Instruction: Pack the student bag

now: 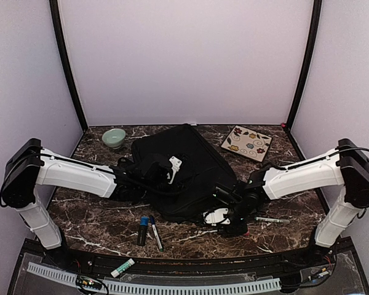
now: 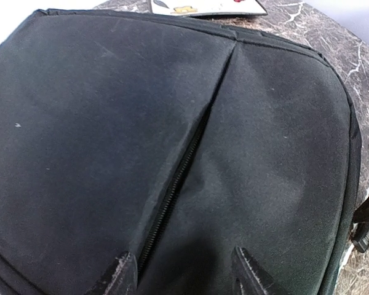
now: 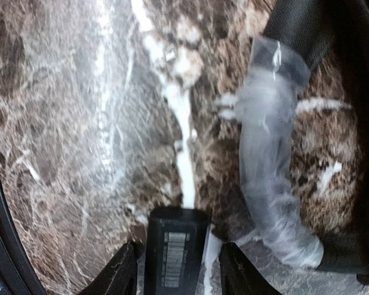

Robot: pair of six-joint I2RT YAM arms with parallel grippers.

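Observation:
The black bag (image 1: 178, 190) lies mid-table; its zipper (image 2: 175, 187) runs across the fabric in the left wrist view. My left gripper is over the bag, fingers apart, nothing visible between them. My right gripper stands open at the front right, its fingertips either side of a black object (image 3: 175, 246) with a barcode label, beside a strap with a clear sleeve (image 3: 267, 153). A blue-capped marker (image 1: 142, 230), a pen (image 1: 155, 233) and a pen at right (image 1: 272, 220) lie on the table; a glue stick (image 1: 122, 267) is at the front edge.
A green bowl (image 1: 114, 137) stands at back left and a flowered square board (image 1: 246, 143) at back right. The marble table (image 1: 92, 221) has a marker and a pen at front left, and white walls enclose it.

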